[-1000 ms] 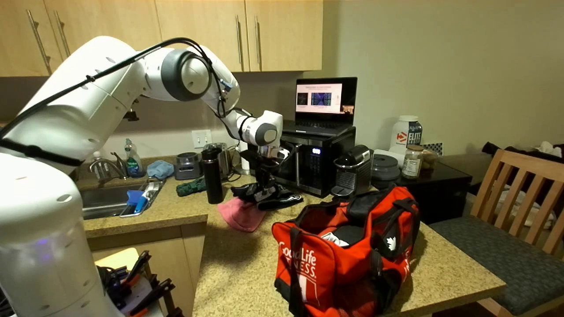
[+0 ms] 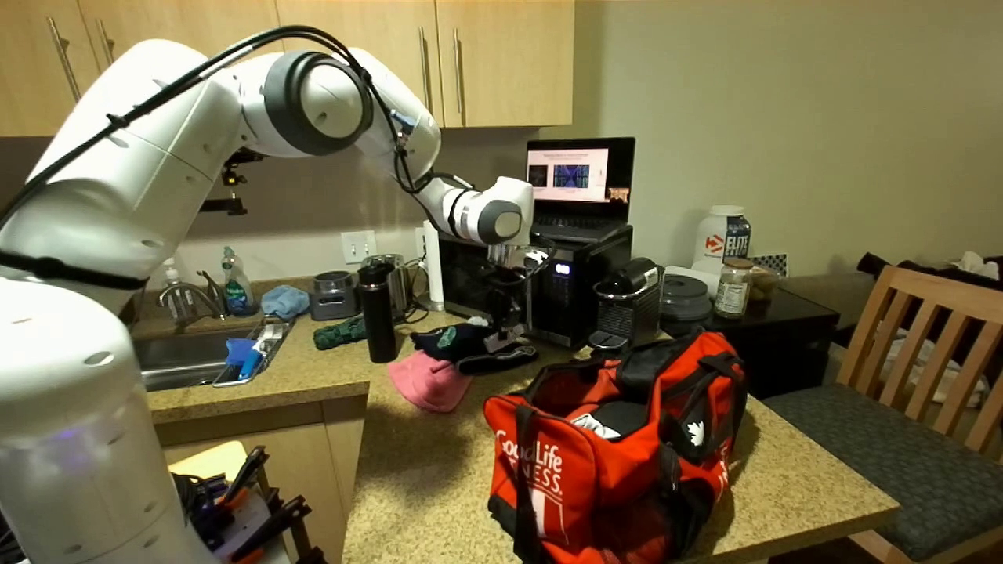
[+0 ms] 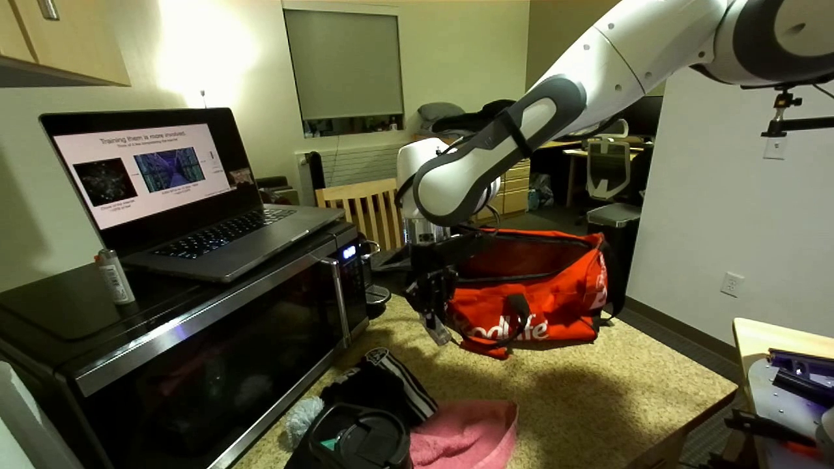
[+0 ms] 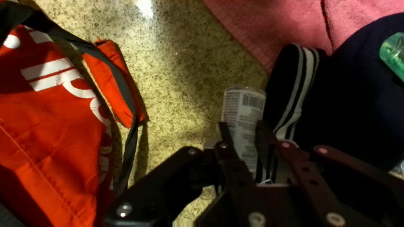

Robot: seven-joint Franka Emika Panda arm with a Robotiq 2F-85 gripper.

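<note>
A small cylindrical bottle with a white printed barcode label is held between the black fingers of my gripper in the wrist view. My gripper points down above the counter in exterior view 2, the bottle's end jutting below it. In exterior view 1, the gripper hangs by the microwave, over the dark clothing. The red duffel bag stands with its top open, some dark and white contents visible inside. Dark hats or clothing and a pink cloth lie on the counter.
The microwave carries a laptop and a lighter. A tall black bottle stands beside the clothing. Bare counter lies left of the bag; a coffee machine stands behind it.
From down at the dark clothing, my gripper has risen and moved right, toward the bag's side of the counter. The bag and pink cloth have stayed put.
</note>
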